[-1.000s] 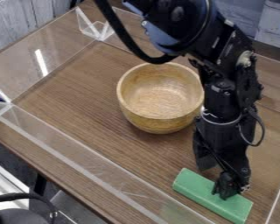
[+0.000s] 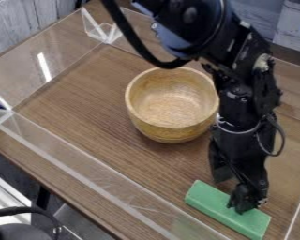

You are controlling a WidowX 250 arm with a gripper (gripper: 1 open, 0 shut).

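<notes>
My black gripper [image 2: 247,192] points down at the lower right of the camera view, its fingertips over the upper right part of a green rectangular block [image 2: 214,202] that lies near the table's front edge. The fingers stand open; whether they touch the block is hard to tell, as the gripper hides part of it.
A round tan wooden bowl [image 2: 153,94] sits behind and left of the gripper, near the arm. The wooden table [image 2: 80,122] is clear on the left. Clear strips run along its edges, and dark equipment with cables is at the lower left.
</notes>
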